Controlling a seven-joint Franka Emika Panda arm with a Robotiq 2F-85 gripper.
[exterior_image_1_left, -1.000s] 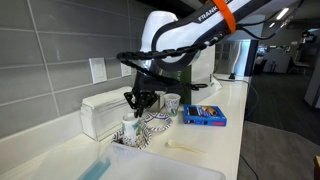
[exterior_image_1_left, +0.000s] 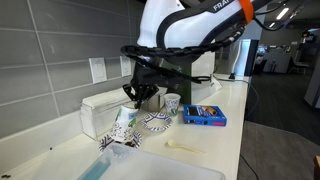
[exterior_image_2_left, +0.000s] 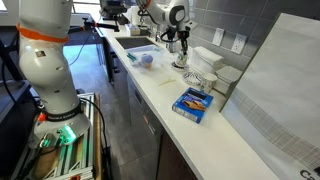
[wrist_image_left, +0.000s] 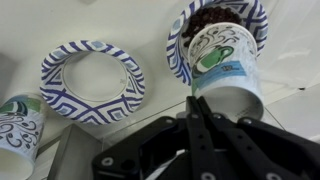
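Note:
My gripper is shut at the edge of a white paper cup (wrist_image_left: 225, 62) with a green and teal print, its thin wall apparently pinched between the fingertips. In exterior view 1 the cup (exterior_image_1_left: 124, 120) hangs tilted below the gripper (exterior_image_1_left: 134, 98). Beneath it is a blue-patterned bowl (wrist_image_left: 262, 22), which holds dark brown bits (wrist_image_left: 203, 20) in the wrist view. The cup covers part of that bowl, and whether anything is inside the cup cannot be seen.
A patterned plate (wrist_image_left: 93, 77) lies empty beside the bowl. Another printed cup (wrist_image_left: 18, 130) stands past it. Farther along the counter are a blue box (exterior_image_1_left: 204, 116) and a pale spoon (exterior_image_1_left: 184, 147). A clear bin (exterior_image_1_left: 165, 168) occupies the front; white containers (exterior_image_2_left: 228, 74) line the wall.
The cup has risen with my gripper and shifted slightly left in exterior view 1. It is now higher than it was about a second ago. The plate, box and spoon have stayed put.

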